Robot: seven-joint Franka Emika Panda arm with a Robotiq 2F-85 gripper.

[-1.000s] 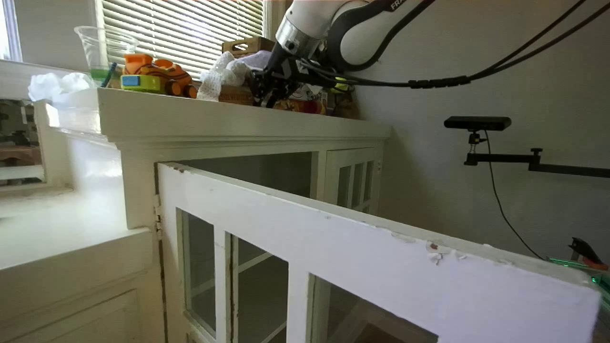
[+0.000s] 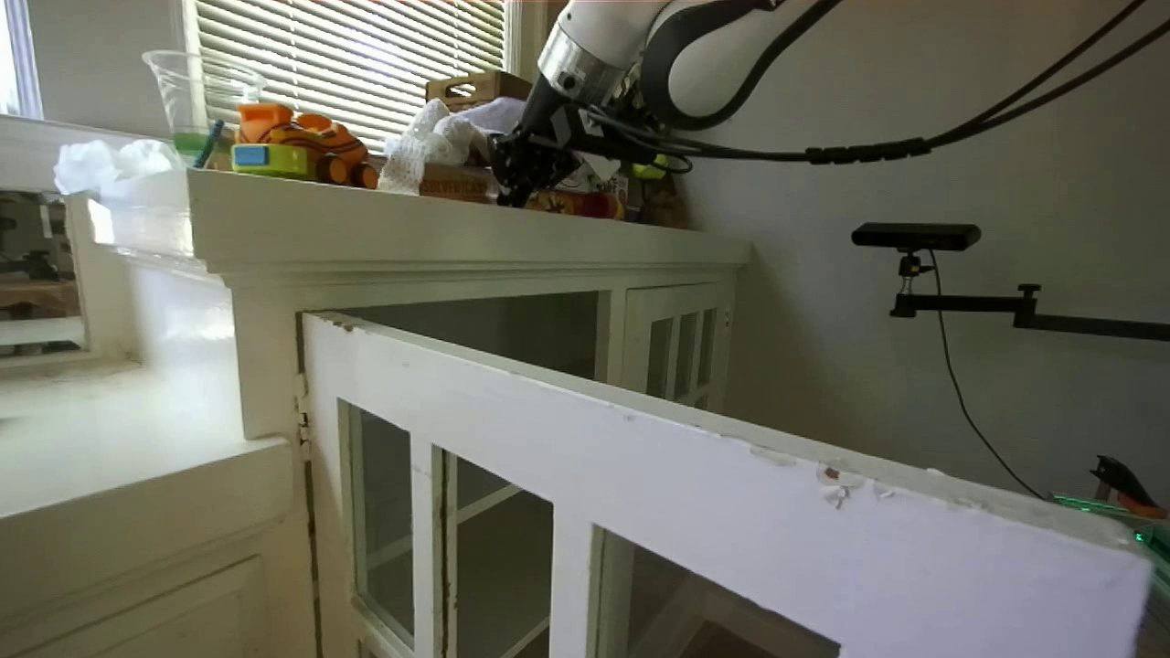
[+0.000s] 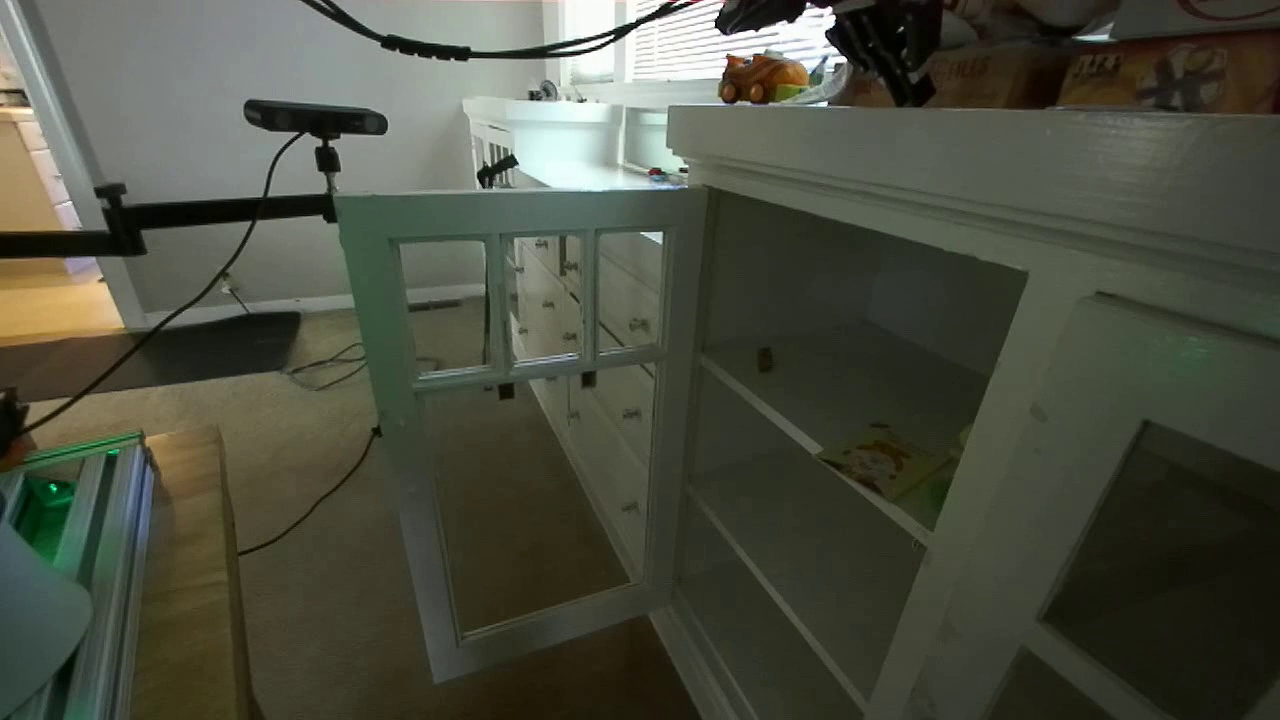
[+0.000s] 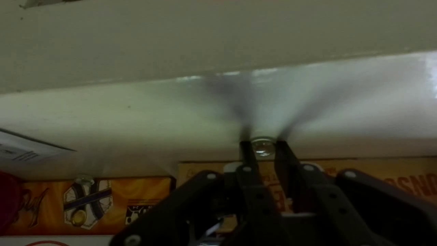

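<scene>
My gripper is low over the white cabinet top [image 4: 143, 119], its fingertips a short gap apart. A small clear, round, glassy thing [image 4: 263, 147] fills that gap in the wrist view, one finger close on each side. Whether the fingers press on it cannot be told. In exterior view 1 the gripper [image 2: 512, 197] points down near the front edge of the top, in front of boxes. Exterior view 2 shows the gripper [image 3: 906, 90] near the same edge; the small thing cannot be made out there.
Cardboard boxes [image 3: 1002, 78] line the top behind the gripper. An orange toy truck [image 2: 302, 137] and a clear cup [image 2: 192, 99] stand at the left end. Below, a glass-paned cabinet door [image 2: 658, 439] stands open, and a flat packet [image 3: 882, 460] lies on the upper shelf.
The gripper and arm have shifted slightly to the right in exterior view 1. The fingers look closer together than a second ago. Door and other objects have stayed put.
</scene>
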